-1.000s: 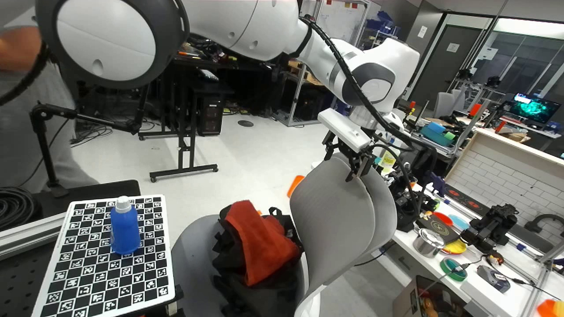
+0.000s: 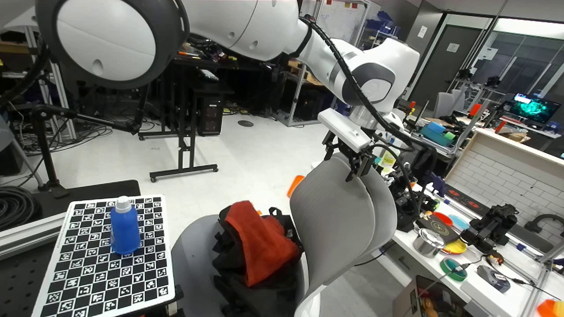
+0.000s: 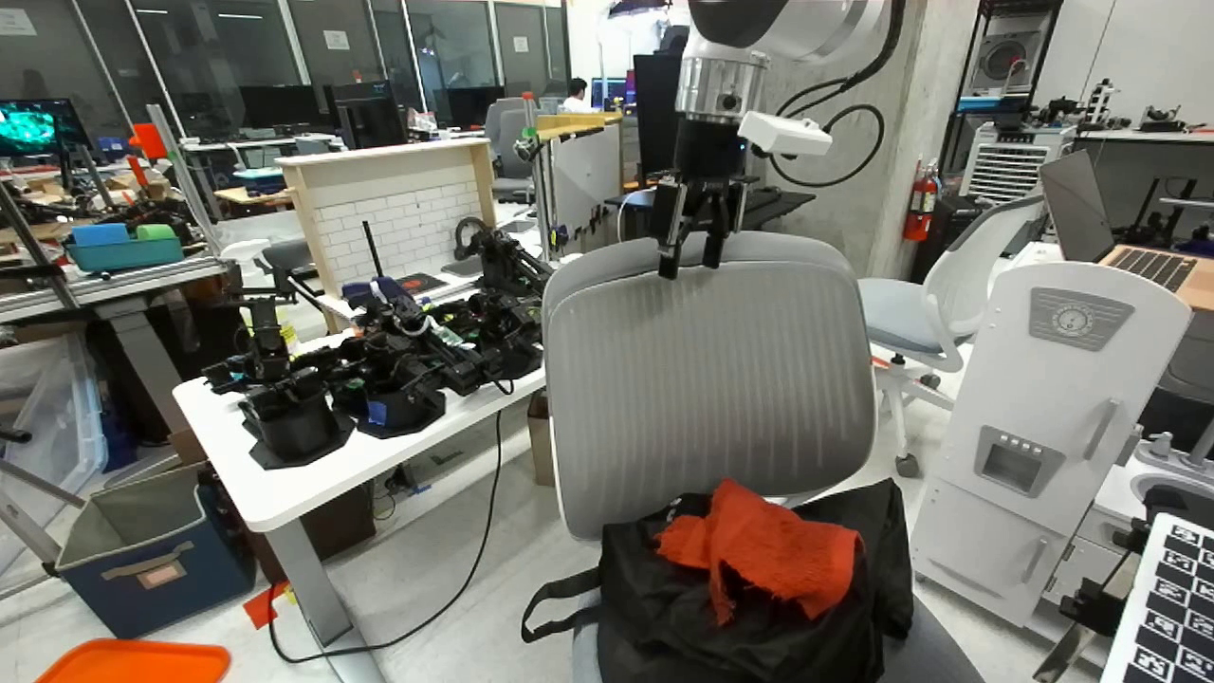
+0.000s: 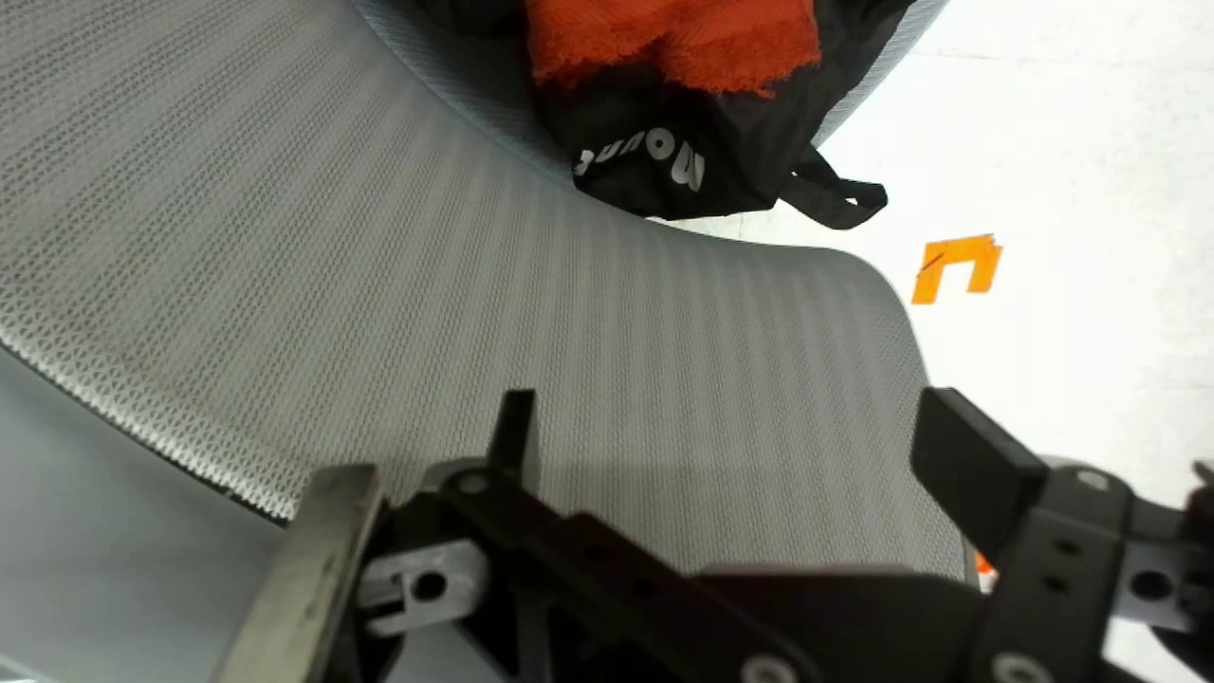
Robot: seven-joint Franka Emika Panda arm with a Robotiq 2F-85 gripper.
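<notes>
My gripper [image 3: 691, 271] stands open at the top of a grey chair's backrest [image 3: 706, 376], its fingertips pointing down. Nothing shows between its fingers in the wrist view, only the grey mesh of the backrest beyond them. Whether the fingertips touch the backrest I cannot tell. On the chair seat lies a black bag [image 3: 637, 615] with a red cloth [image 3: 785, 546] draped over it, well below the gripper. A blue bottle with a white cap [image 2: 125, 230] is upright on a checkered marker board [image 2: 90, 264], far from the gripper in exterior view 1.
A white table [image 3: 279, 489] crowded with black robot arms [image 3: 387, 376] stands beside the chair. Across from it is a white toy fridge [image 3: 1024, 455]. An orange tray [image 3: 137, 662] lies on the floor. Open floor [image 2: 248, 169] stretches behind the seat in exterior view 1.
A person standing at the far left in exterior view 1 has gone out of view. The arm, chair, bag, cloth and bottle look unmoved.
</notes>
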